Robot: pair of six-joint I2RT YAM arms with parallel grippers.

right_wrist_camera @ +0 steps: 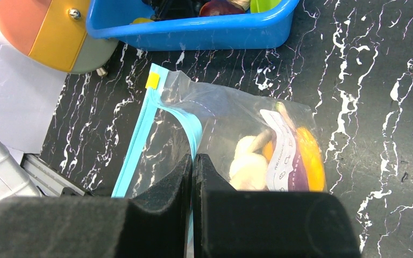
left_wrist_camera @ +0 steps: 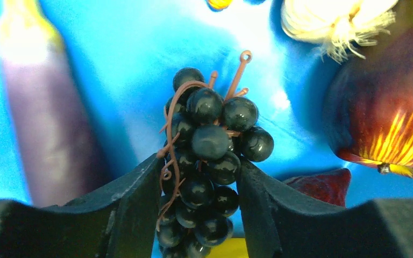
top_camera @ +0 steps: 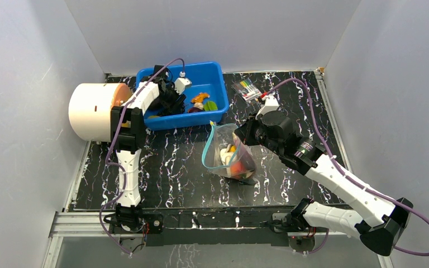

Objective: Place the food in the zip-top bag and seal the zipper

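Note:
In the left wrist view, the fingers of my left gripper stand part open on either side of a bunch of black grapes (left_wrist_camera: 209, 142), close against its sides. Firm contact cannot be told. The grapes lie in the blue bin (top_camera: 219, 84). On the table in front of it is the clear zip top bag (top_camera: 209, 146), its mouth open, with mixed toy food (right_wrist_camera: 247, 169) inside. My right gripper is shut on one edge of the bag's mouth, at the light blue zip strip (right_wrist_camera: 189, 122). A yellow slider (right_wrist_camera: 152, 80) sits at the strip's far end.
Around the grapes in the bin lie an eggplant (left_wrist_camera: 51, 118), a dark red onion (left_wrist_camera: 392, 118) and a green piece (top_camera: 210, 105). A large white and orange cylinder (top_camera: 92, 111) stands left of the bin. A packet of coloured items (top_camera: 247, 89) lies back right.

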